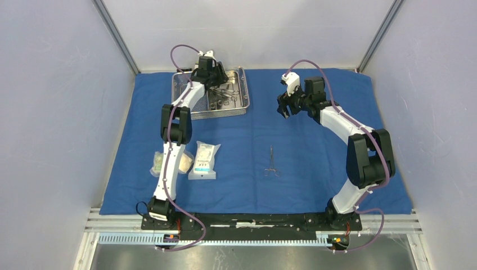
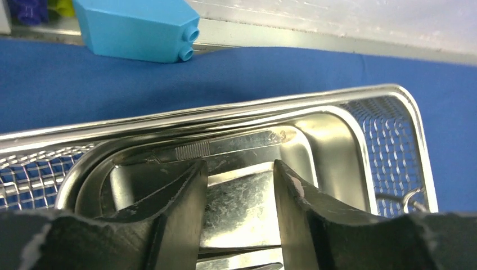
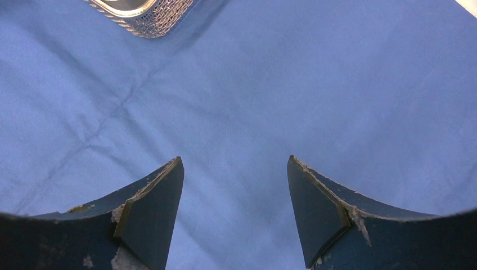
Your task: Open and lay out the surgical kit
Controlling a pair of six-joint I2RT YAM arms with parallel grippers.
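A wire-mesh instrument basket (image 1: 220, 113) stands at the back left of the blue cloth, with several metal instruments (image 1: 223, 95) inside. My left gripper is over the basket, its fingers apart and nothing between them. In the left wrist view a flat ridged handle (image 2: 236, 144) lies along the far wall of the inner metal tray (image 2: 343, 154), just past the fingertips. My right gripper hangs open and empty above bare cloth, to the right of the basket. One pair of ring-handled scissors or clamp (image 1: 272, 163) lies on the cloth front centre.
Two clear packs hold a pale green bundle (image 1: 158, 163) and a cream bundle (image 1: 185, 162), partly under the left arm. Beside them lies a white pouch (image 1: 204, 160). A light-blue object (image 2: 138, 28) stands behind the basket. Centre and right cloth is clear except for the ring-handled clamp.
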